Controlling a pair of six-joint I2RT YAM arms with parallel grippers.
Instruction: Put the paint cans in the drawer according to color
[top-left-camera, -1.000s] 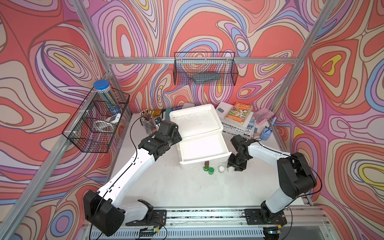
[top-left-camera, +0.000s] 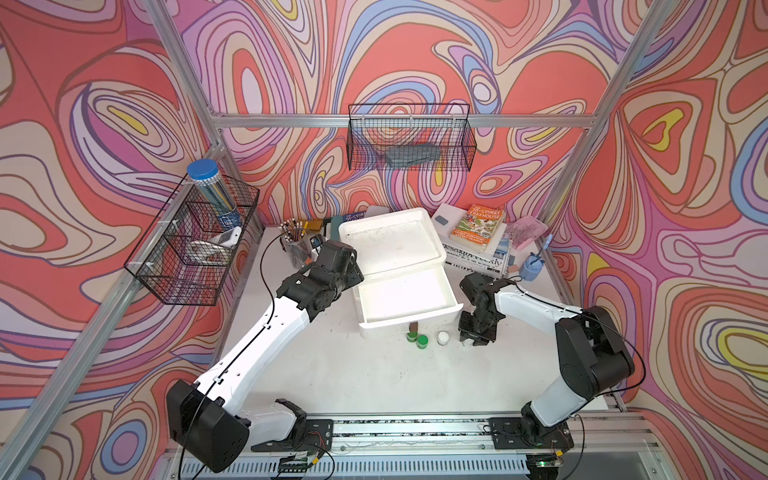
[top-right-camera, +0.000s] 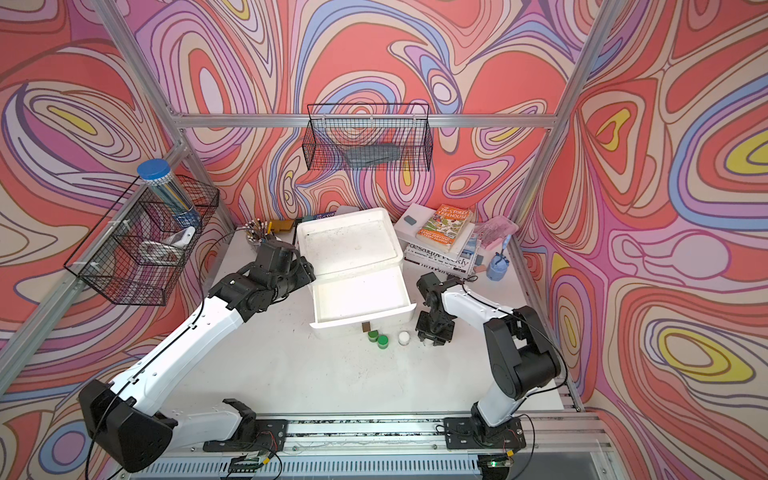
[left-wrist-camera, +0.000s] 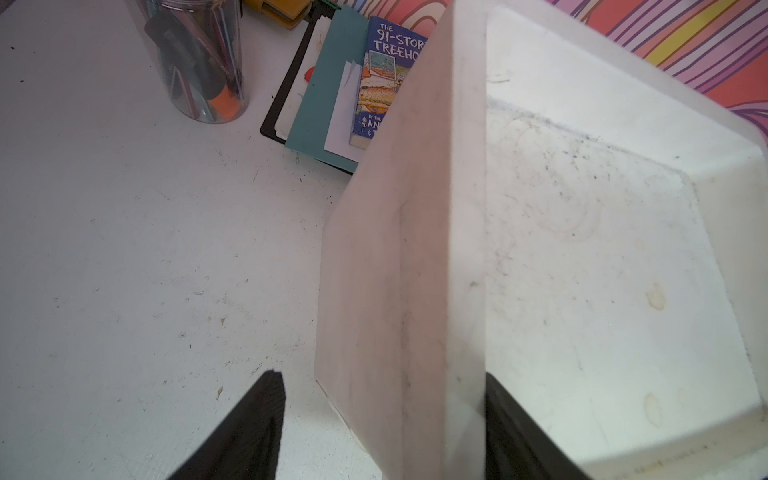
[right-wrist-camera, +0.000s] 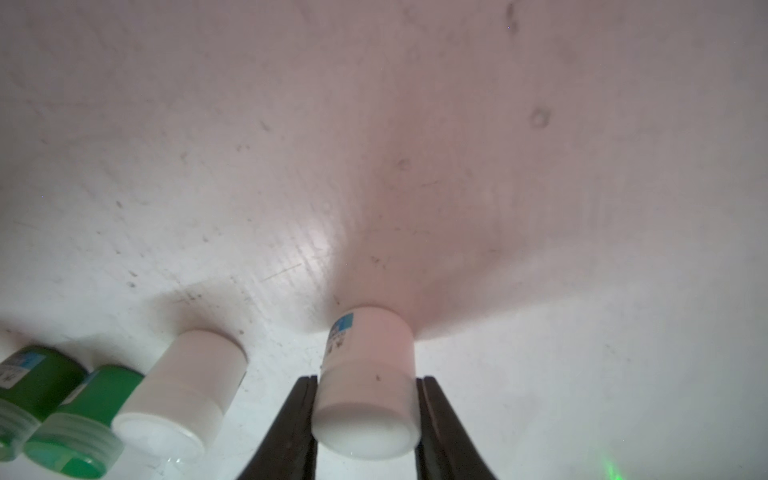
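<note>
My right gripper is shut on a white paint can (right-wrist-camera: 369, 344), one finger on each side of its lower part in the right wrist view. To its left stand another white can (right-wrist-camera: 185, 384), a bright green can (right-wrist-camera: 96, 408) and a darker green can (right-wrist-camera: 36, 380). A brown pull tab (top-left-camera: 413, 327) shows on the drawer front in the top left view. The front white drawer (top-left-camera: 460, 307) is pulled out and empty. My left gripper stands open astride the side wall of a white bin (left-wrist-camera: 468, 240), with space between its left finger and that wall.
The back white tray (top-left-camera: 342, 234) is empty too. Books (top-left-camera: 477, 224) are stacked at the back right, near a blue holder (top-left-camera: 531, 267). A clear pen cup (left-wrist-camera: 204, 72) stands at the left. The front of the table is clear.
The right gripper has shifted slightly right with the white can, widening the gap to the other white can. The left arm is nearly still.
</note>
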